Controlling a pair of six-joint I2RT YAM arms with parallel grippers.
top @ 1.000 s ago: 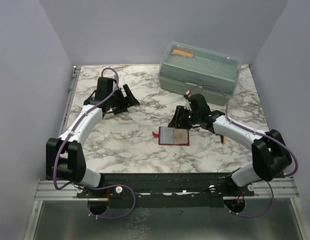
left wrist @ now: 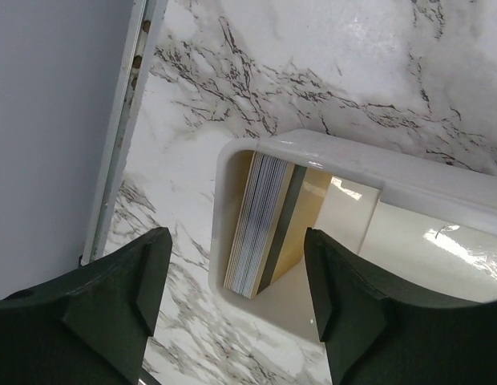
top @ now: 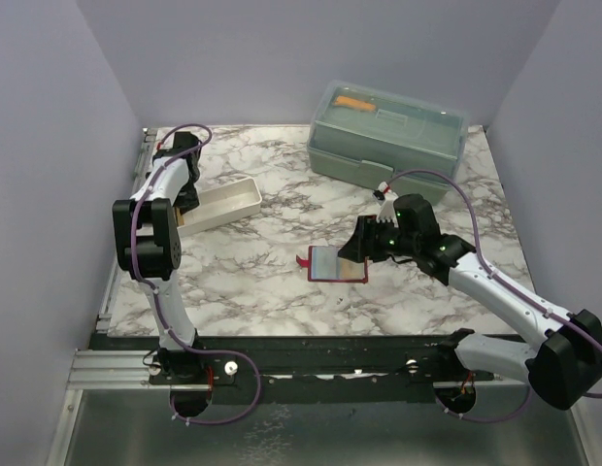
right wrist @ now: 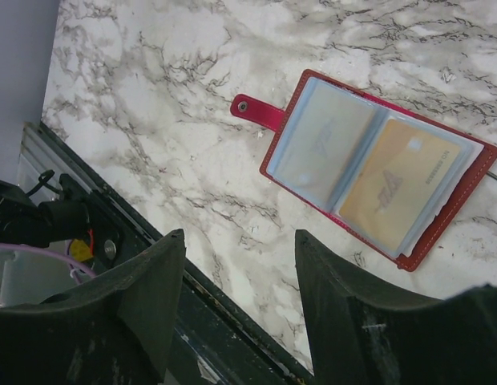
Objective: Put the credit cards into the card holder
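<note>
In the left wrist view, a row of thin cards (left wrist: 260,220) stands on edge at one end of a white tray (left wrist: 401,172); a dark one and a tan one lie on its inner side. My left gripper (top: 184,201) is over that end, its fingers apart on either side of the row and nothing held. The red card holder (right wrist: 473,186) lies spread on the table, with a strap to one side. A tan card (right wrist: 401,183) shows in one clear sleeve; the other sleeve (right wrist: 325,144) looks pale. Above the holder's far right part hovers my right gripper (top: 361,243), open and empty.
A large greenish lidded box (top: 384,136) stands at the back right, an orange item showing through its lid. A metal rail (left wrist: 120,120) and wall border the tray's left side. Bare marble lies between tray and holder.
My left gripper has moved left onto the end of the tray, which did not show a second ago. The right arm has shifted slightly right, its gripper still over the holder.
</note>
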